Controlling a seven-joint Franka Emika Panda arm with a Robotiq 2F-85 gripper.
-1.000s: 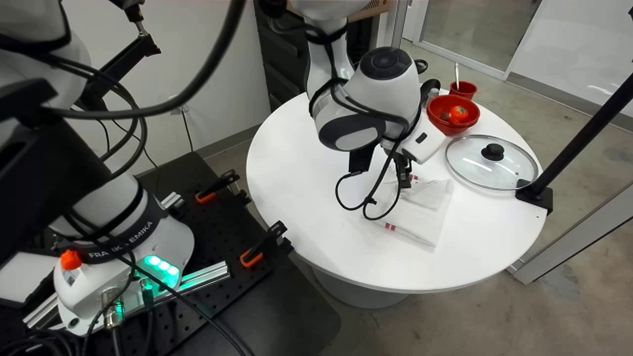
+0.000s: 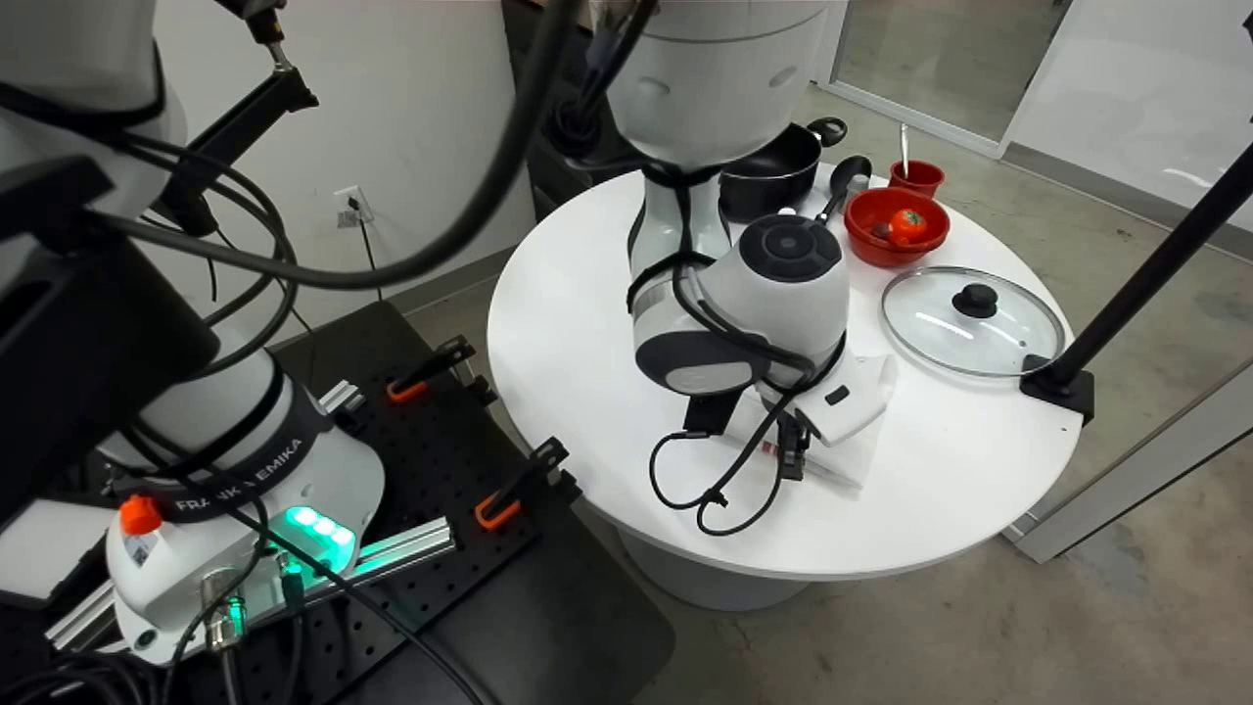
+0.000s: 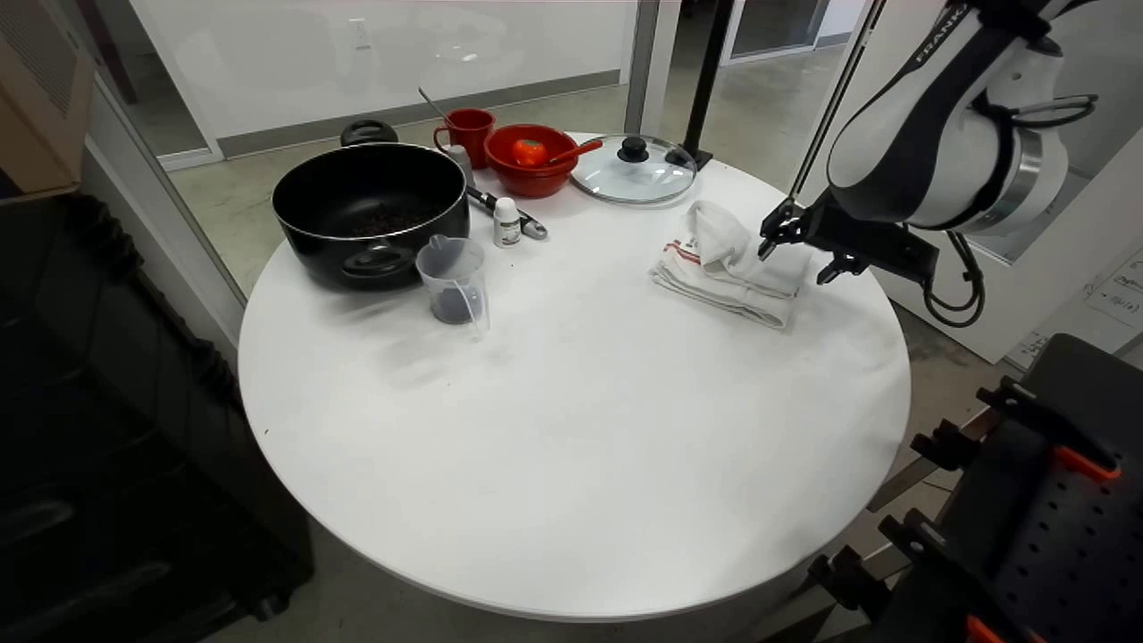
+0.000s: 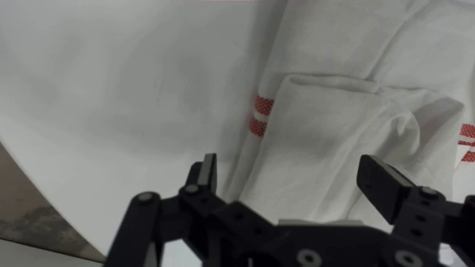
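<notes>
A white cloth with red stripes lies folded on the round white table, one flap of it crumpled on top. In the wrist view the cloth fills the middle and right, its striped edge running down between my fingers. My gripper is open above the cloth, its fingers wide apart with nothing held. Exterior view 2 has the gripper over the cloth's right side, pointing down. In exterior view 1 my arm covers much of the cloth.
At the far side stand a black pot, a clear measuring cup, a small white bottle, red bowls, a red mug and a glass lid. The table's front and middle are bare.
In exterior view 1 the arm has come down the picture, from the cloth's far edge to over its near striped part. The cloth appears unmoved where it shows.
</notes>
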